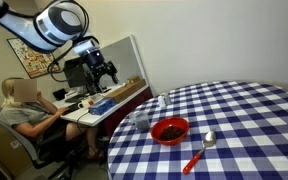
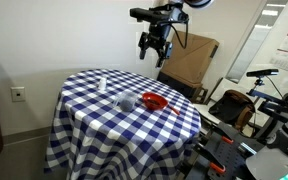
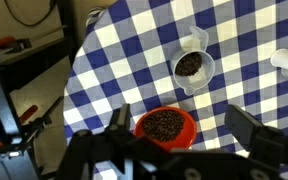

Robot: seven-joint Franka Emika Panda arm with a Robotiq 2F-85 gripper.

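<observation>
A red bowl (image 1: 170, 131) with dark, bean-like bits in it sits on the blue-and-white checkered table. Beside it stands a pale cup (image 3: 193, 68) that has a handle and a spout-like lip, with similar dark bits at its bottom. A spoon (image 1: 201, 149) with a red handle lies to the right of the bowl in exterior view 1. My gripper is open high above the table, nothing between its fingers, which point down on either side of the bowl in the wrist view. In exterior view 2 the gripper (image 2: 153, 52) hangs well clear of everything.
A small white bottle (image 2: 103, 84) stands toward the table's back. Wide areas of the checkered cloth (image 1: 249, 120) are bare. A person (image 1: 29, 115) sits at a desk with a blue box (image 1: 102, 106) beyond the table's left side in exterior view 1.
</observation>
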